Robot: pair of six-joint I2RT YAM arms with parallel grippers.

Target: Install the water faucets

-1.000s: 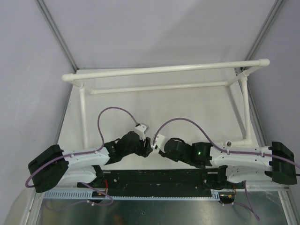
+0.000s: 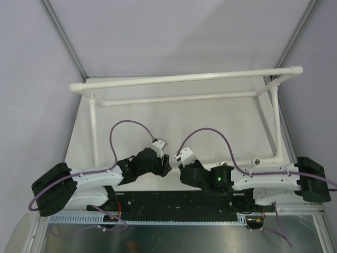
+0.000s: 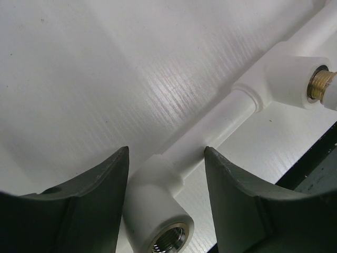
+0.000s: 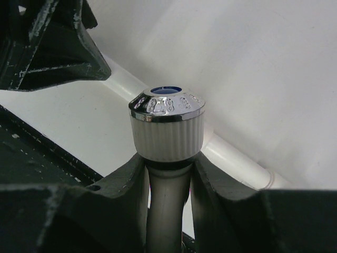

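My left gripper is shut on the white front pipe (image 3: 224, 118), beside a white fitting with a threaded metal socket (image 3: 168, 240); another fitting (image 3: 289, 79) with a brass-threaded piece sticks out at right. In the right wrist view a chrome-topped faucet part (image 4: 167, 129) with a blue cap and ribbed band stands between the fingers of my right gripper, which appears closed round its dark stem. In the top view my right gripper (image 2: 187, 161) is just right of the left one (image 2: 162, 161).
A white pipe frame with top rail (image 2: 189, 76) and rear rail (image 2: 179, 99) surrounds a bare white board (image 2: 200, 121). A dark strip runs along the board's front edge. The left gripper's dark body (image 4: 52, 52) is close beside the faucet part.
My right gripper has shifted slightly rightward and upward in the top view, away from the left gripper. The left arm has not visibly moved.
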